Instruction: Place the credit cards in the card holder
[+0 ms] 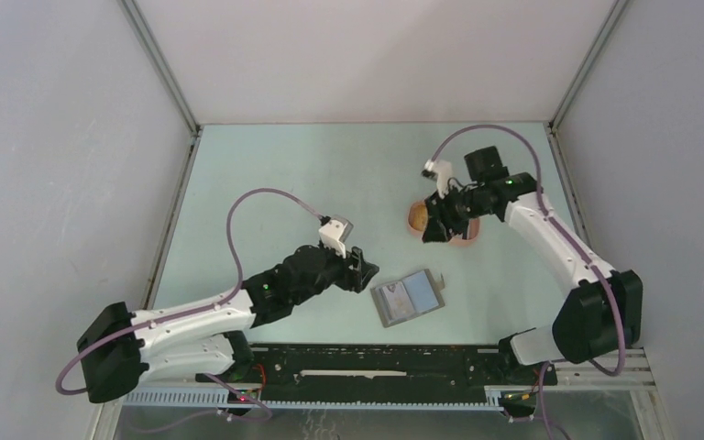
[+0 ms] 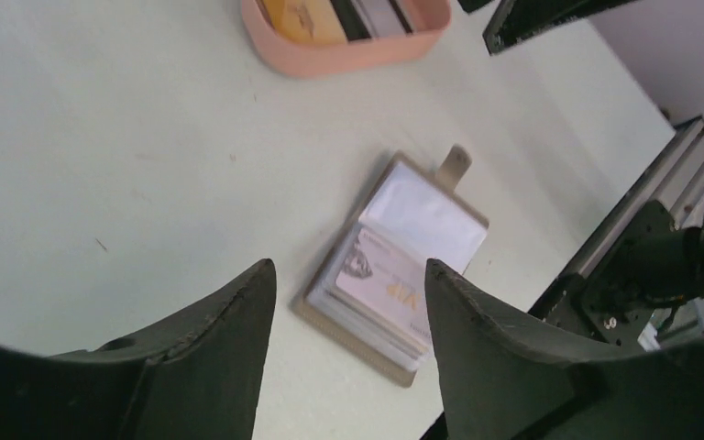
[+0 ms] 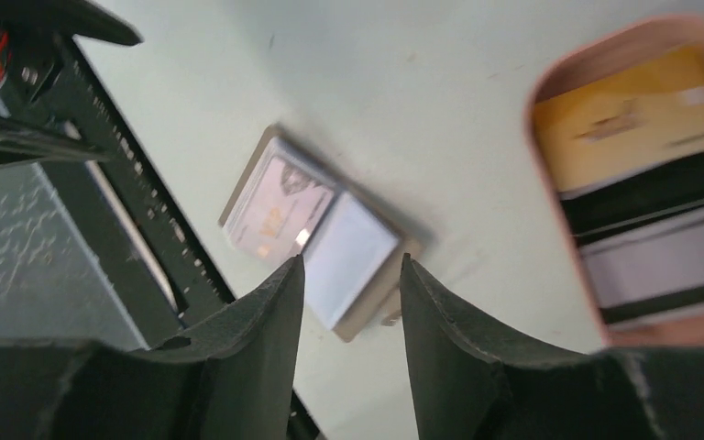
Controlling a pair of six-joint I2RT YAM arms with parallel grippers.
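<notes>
The grey card holder [image 1: 408, 298] lies flat on the table, cards in it: a pale printed one and a light blue one. A pink tray [image 2: 286, 53] holds a yellow card [image 3: 632, 128], dark strips and a grey card [image 3: 669, 252]. My left gripper is up left of the holder, fingers apart, nothing between them. My right gripper is raised beside the pink tray, above and behind the holder, fingers apart with nothing held.
The left and rear parts of the table [image 1: 293, 174] are clear. A dark rail [image 1: 367, 362] runs along the front edge; walls stand on the sides and at the back.
</notes>
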